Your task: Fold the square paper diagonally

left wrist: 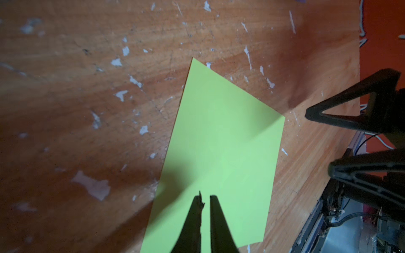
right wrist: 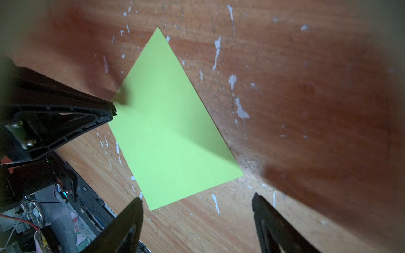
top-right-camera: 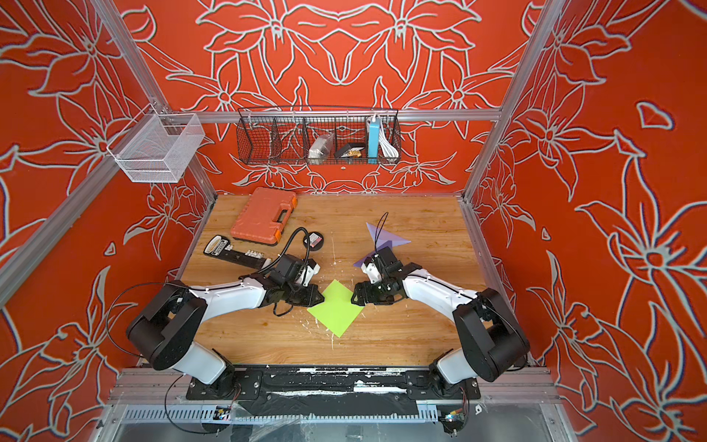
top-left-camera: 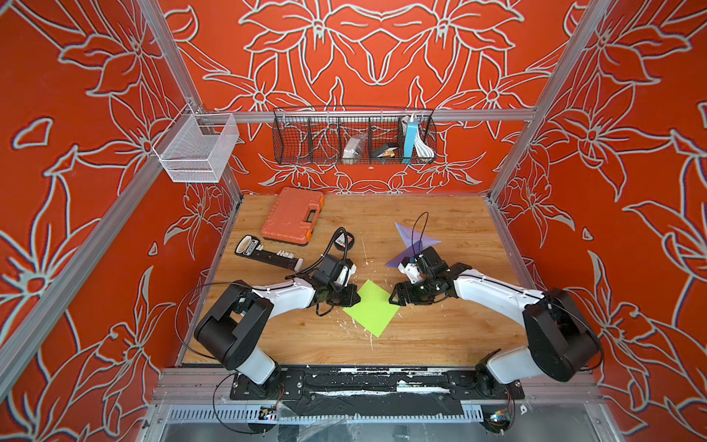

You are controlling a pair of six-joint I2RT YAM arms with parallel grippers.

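Observation:
A yellow-green square of paper (top-left-camera: 373, 309) lies flat and unfolded on the table, one corner toward the front edge. My left gripper is shut above the paper's left corner, with no paper showing between its fingers. On the other side, my right gripper is part open, its fingers (right wrist: 126, 223) apart around the paper's right corner region. That corner lies between and beyond the right fingertips in the right wrist view; the paper (right wrist: 168, 126) appears untouched by them. In the top right view the paper (top-right-camera: 337, 309) sits between both grippers.
A purple folded paper (top-left-camera: 412, 239) lies behind the right arm. An orange case (top-left-camera: 293, 215), a black tool strip (top-left-camera: 266, 254) and a round black holder (top-left-camera: 344, 241) stand at the back left. Table in front of the paper is clear.

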